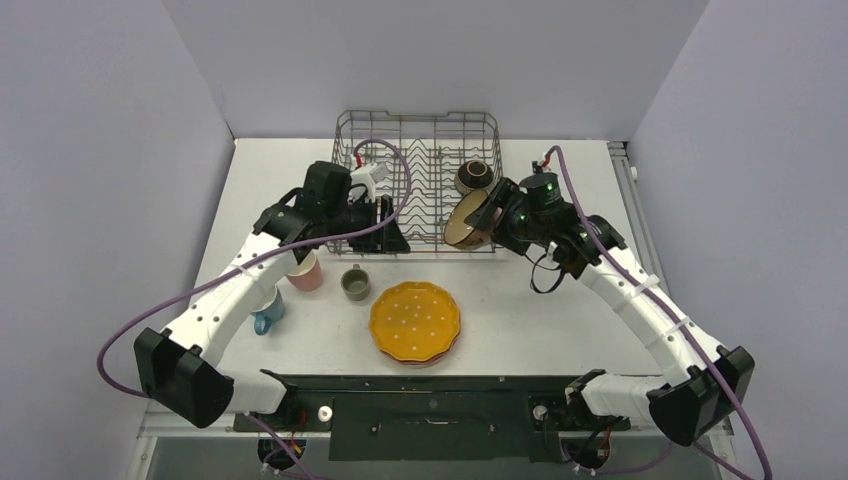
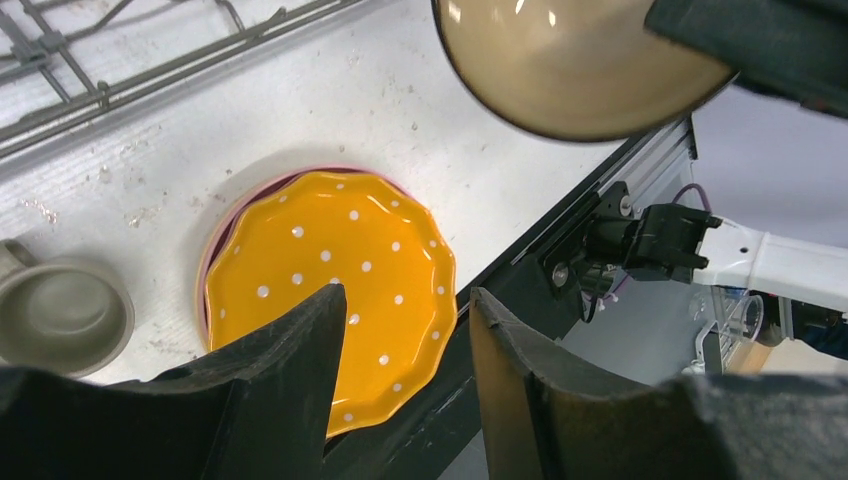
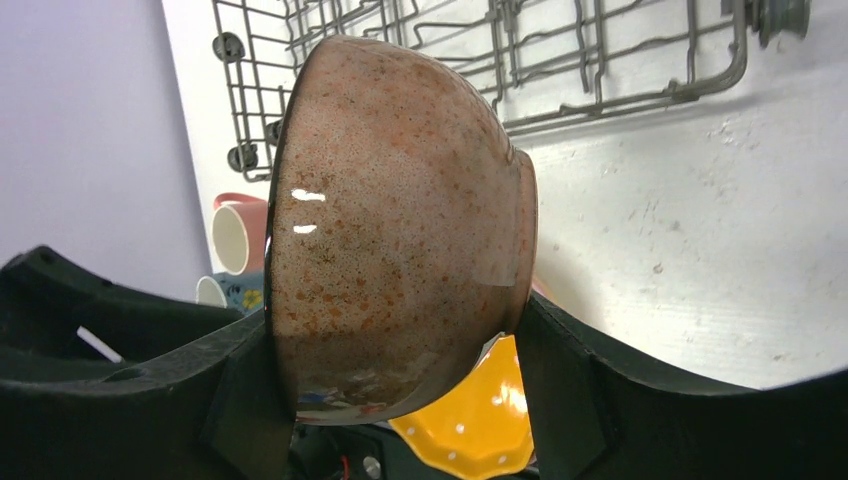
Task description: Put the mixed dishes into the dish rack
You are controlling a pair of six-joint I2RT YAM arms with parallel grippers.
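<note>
A speckled brown bowl [image 3: 400,220] is clasped between the fingers of my right gripper, tilted on its side. From above, the bowl [image 1: 461,226] hangs over the front right of the wire dish rack [image 1: 425,180]. My left gripper is open and empty, over the rack's front edge at its left half. A dark bowl [image 1: 474,177] sits in the rack's right side. On the counter are an orange dotted plate [image 1: 415,320] on top of a pinkish one, a grey mug [image 1: 355,284], a pink mug [image 1: 307,274] and a blue mug [image 1: 267,314].
Walls close in the white counter [image 1: 560,330] at the left, back and right. Bare counter lies to the right of the plates. The left arm passes over the mugs and partly covers the pink and blue ones.
</note>
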